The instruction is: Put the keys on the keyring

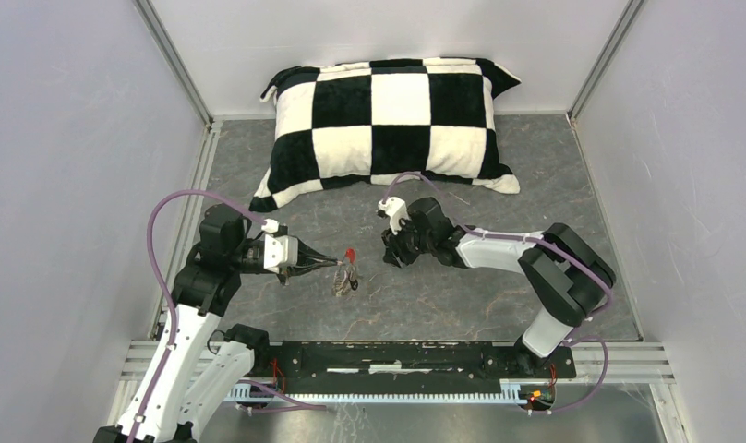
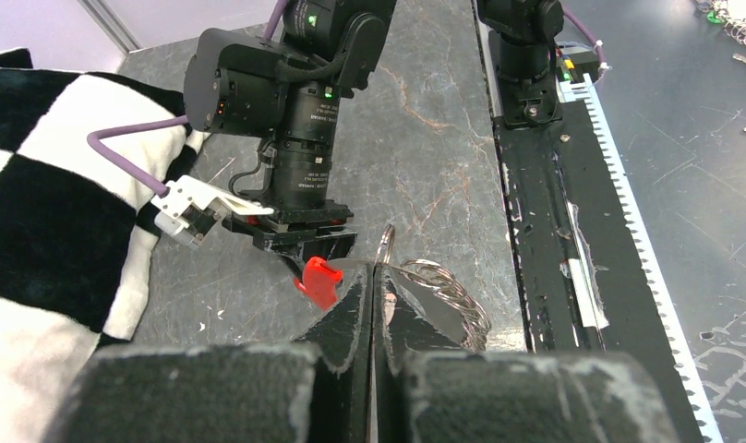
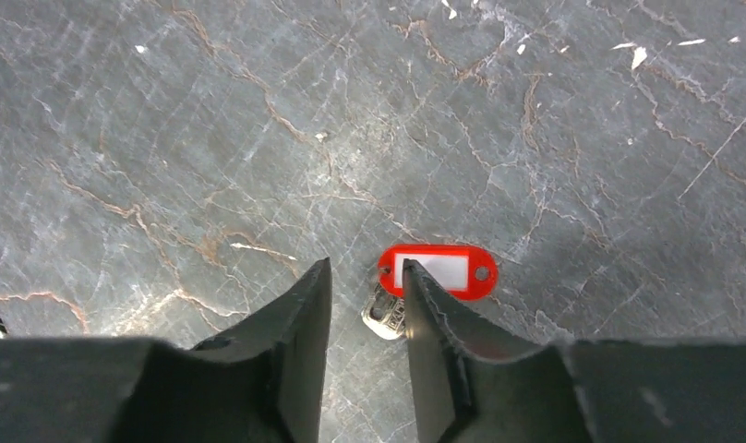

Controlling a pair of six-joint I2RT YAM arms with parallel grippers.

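My left gripper (image 1: pixel 337 262) is shut on the keyring (image 2: pixel 457 300), which hangs from its fingertips as a bunch of metal loops with a red tag (image 2: pixel 318 281). My right gripper (image 1: pixel 391 251) is part open, fingers pointing down over the floor a little right of the hanging bunch. Below its fingers in the right wrist view lies a red tag (image 3: pixel 471 277) with a white label, a metal key (image 3: pixel 383 314) partly under it and partly hidden by a finger.
A checkered cushion (image 1: pixel 402 129) lies along the back of the grey floor (image 1: pixel 480 300). Walls close the sides, and a black rail (image 1: pixel 305 360) runs along the front. Bare floor surrounds the right gripper.
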